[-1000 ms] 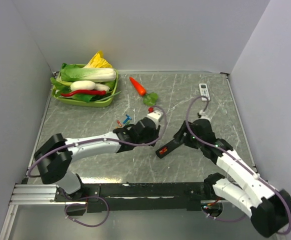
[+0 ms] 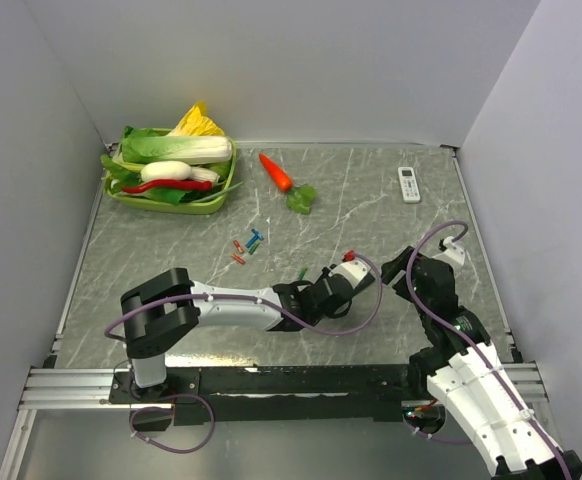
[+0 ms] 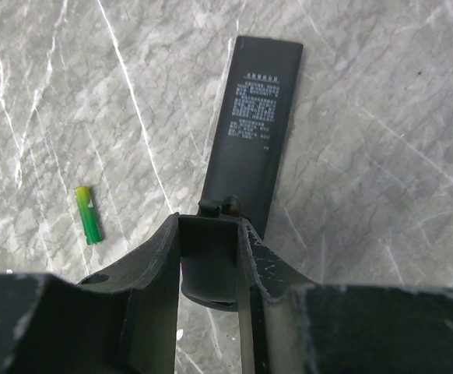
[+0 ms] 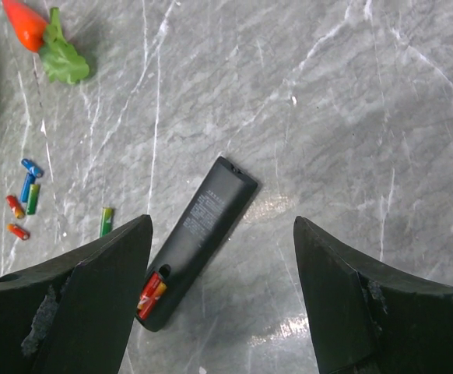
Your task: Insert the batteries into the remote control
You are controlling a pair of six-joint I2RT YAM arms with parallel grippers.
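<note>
The black remote [image 3: 246, 125], back up with printed text, lies on the marble table. In the right wrist view two red batteries [image 4: 151, 296] sit at the lower end of the remote [image 4: 203, 222]. My left gripper is over that end, shut on a small black piece, which hides most of the batteries in the left wrist view. Loose batteries [image 2: 254, 240] in blue, green and red lie left of the remote. My right gripper [image 2: 398, 265] stands open to the right, above the table, with nothing between its fingers.
A green basket of vegetables [image 2: 203, 205] stands at the back left. A carrot [image 2: 276, 173] lies at the back middle, a white remote [image 2: 409, 185] at the back right. The table's right middle is mostly clear.
My left arm has come down and toward the front right, onto the black remote. My right arm has drawn back to the right from above the remote.
</note>
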